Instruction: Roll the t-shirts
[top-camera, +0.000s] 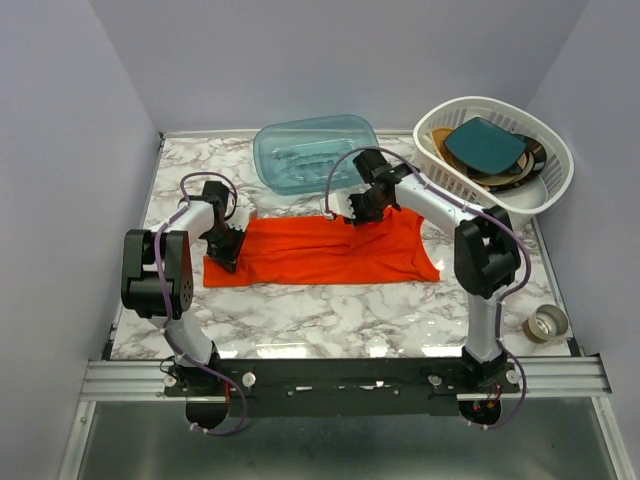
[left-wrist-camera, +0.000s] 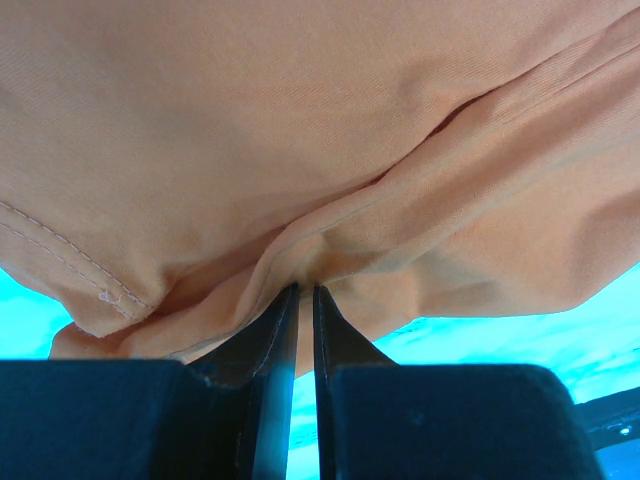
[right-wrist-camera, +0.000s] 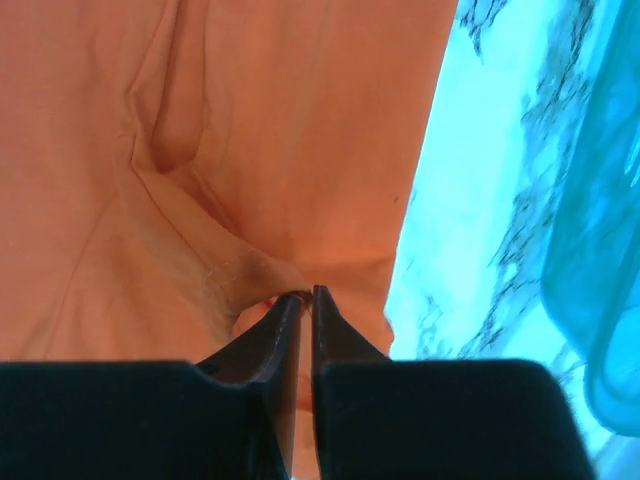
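Observation:
An orange-red t shirt (top-camera: 310, 265) lies in a long strip across the marble table, folded over with a crease along its length. At its left end my left gripper (top-camera: 232, 266) reaches down; in the left wrist view the fingers (left-wrist-camera: 270, 365) are nearly together, with creases of cloth (left-wrist-camera: 350, 230) drawn in at their tips. My right gripper (top-camera: 354, 219) is at the shirt's back edge, right of its middle. In the right wrist view its fingertips (right-wrist-camera: 328, 310) pinch a raised fold (right-wrist-camera: 240, 275). The very ends of both grips are partly hidden by the cloth.
A clear blue tray (top-camera: 315, 155) stands just behind the shirt, close to the right gripper. A white basket (top-camera: 470, 190) with several stacked plates is at the back right, and a metal cup (top-camera: 546, 323) at the front right. The front table strip is clear except for the metal cup.

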